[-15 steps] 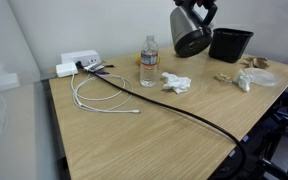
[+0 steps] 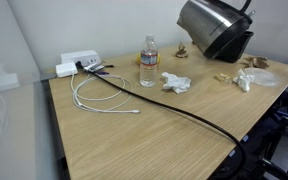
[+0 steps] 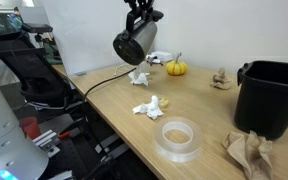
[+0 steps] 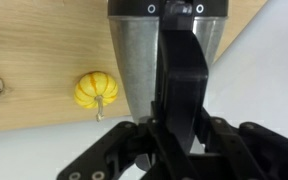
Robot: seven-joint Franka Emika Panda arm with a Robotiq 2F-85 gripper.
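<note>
A silver metal container point(image 3: 136, 45) hangs tilted in the air above the table, and my gripper point(image 3: 141, 14) is shut on its dark handle or upper edge. In exterior view 1 the same container point(image 2: 212, 28) shows at the upper right, partly in front of the black bin point(image 2: 242, 42). The wrist view has the metal wall point(image 4: 139, 60) beneath my dark fingers point(image 4: 182, 70); exactly where they touch it is hidden. What the container holds cannot be seen.
Crumpled white tissue point(image 2: 176, 83), a water bottle point(image 2: 149, 62), a white cable point(image 2: 104, 95) and a black cable lie or stand on the table. A small yellow pumpkin point(image 3: 175, 67), a clear round tub point(image 3: 177, 140) and brown paper point(image 3: 251, 153) are around too. Front left is bare wood.
The container has moved right in exterior view 1 and looks larger. Its tilt has increased, and it now covers part of the black bin. The table items have stayed put.
</note>
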